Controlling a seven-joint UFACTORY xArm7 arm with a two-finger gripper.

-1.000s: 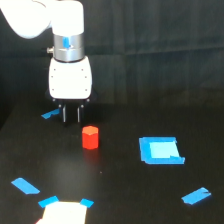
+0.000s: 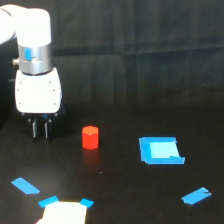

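Note:
A red block (image 2: 90, 137) rests on the black table, left of the middle. To its left my gripper (image 2: 40, 130) hangs from the white arm, pointing down. Its two dark fingers stand apart with nothing visible between them, and they do not touch the block. How high the fingertips are above the table is hard to judge. On the right, blue tape (image 2: 145, 152) frames a pale square (image 2: 163, 150) that has nothing on it.
Blue tape strips lie at the left (image 2: 25, 186) and lower right (image 2: 196, 196). A pale object (image 2: 64, 213) stands at the bottom edge, with more tape beside it. Between the block and the taped square the table is bare; a dark curtain hangs behind.
My gripper has shifted left and lower in the view, away from the red block, and now covers the tape strip at the back left. The block stays in place.

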